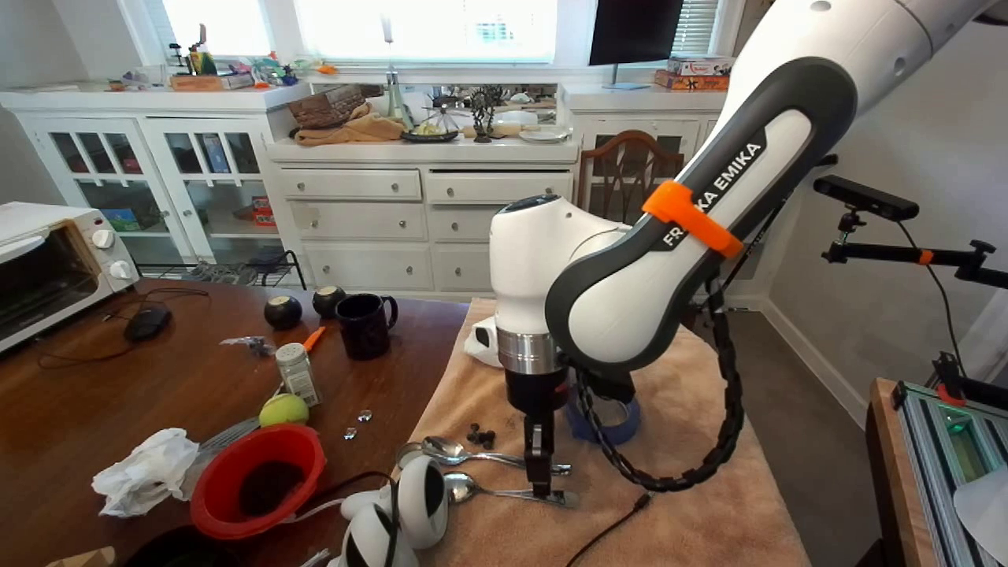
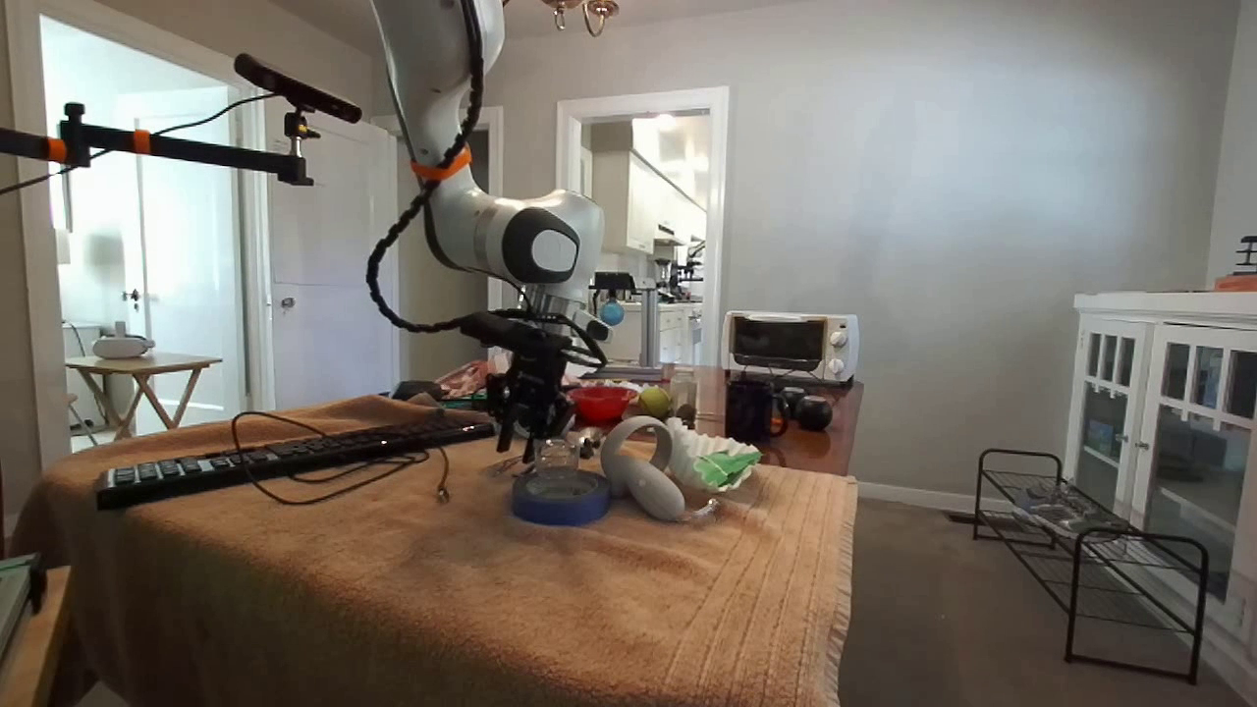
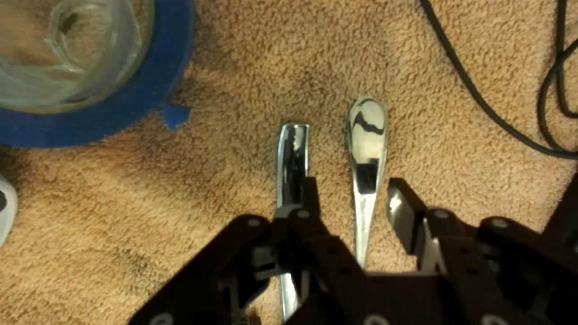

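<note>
My gripper points straight down over the tan towel, its fingers apart. Between them, in the wrist view, runs a rounded metal spoon handle [image 3: 369,135], with a gap showing on both sides. A second, squared-off metal handle [image 3: 294,143] passes beside and partly behind the left finger. In exterior view 1 the nearer spoon [image 1: 463,487] lies with its bowl left of my gripper [image 1: 540,490]; the other spoon [image 1: 444,449] is just behind it. Whether the fingertips touch the towel cannot be made out.
Blue tape [image 2: 560,505] with a clear cup inside sits close by. White controllers [image 1: 422,501] lie left of the spoons, near a red bowl [image 1: 298,453]. A keyboard [image 2: 295,458] and loose black cable [image 3: 477,97] are on the other side. Bare towel [image 2: 389,577] stretches beyond the tape.
</note>
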